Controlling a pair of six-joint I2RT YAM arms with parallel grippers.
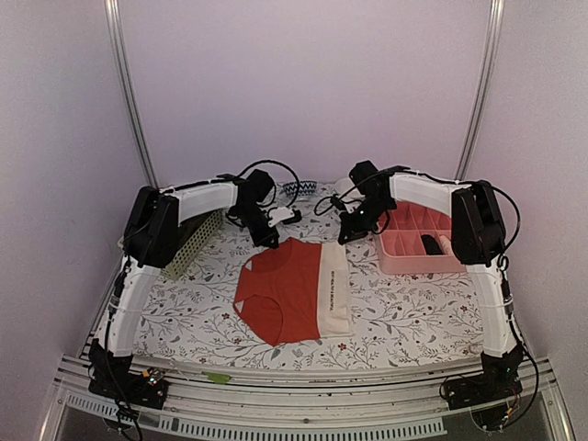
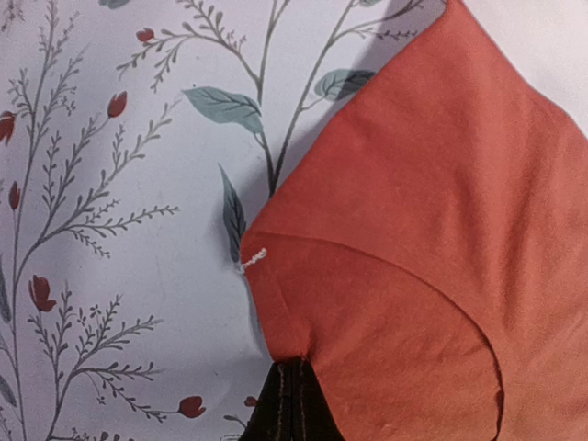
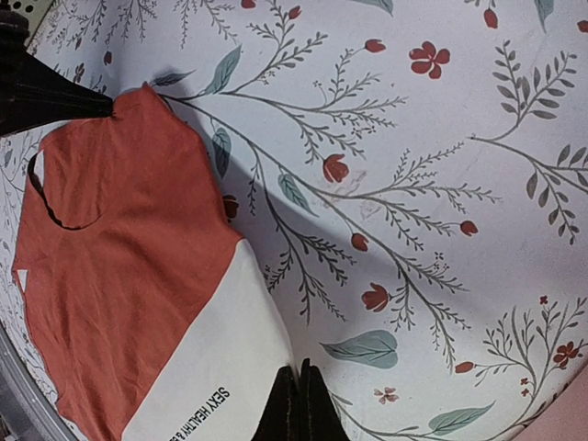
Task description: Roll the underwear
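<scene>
The underwear lies spread flat on the patterned table, its red body [image 1: 292, 289] to the left and its white waistband [image 1: 334, 299] with dark lettering to the right. At its far left edge, my left gripper is shut, the tips touching the red cloth's rim. My right gripper is also shut, its tips against the far edge of the white waistband [image 3: 234, 340]. Whether any cloth sits between either pair of fingers cannot be made out. A red leg opening [image 2: 413, 340] curves beside the left fingers.
A pink divided box [image 1: 423, 265] with a few items stands to the right. On the left is a pale green basket [image 1: 195, 248], partly behind the left arm. Table space in front of the underwear and to its right is otherwise clear.
</scene>
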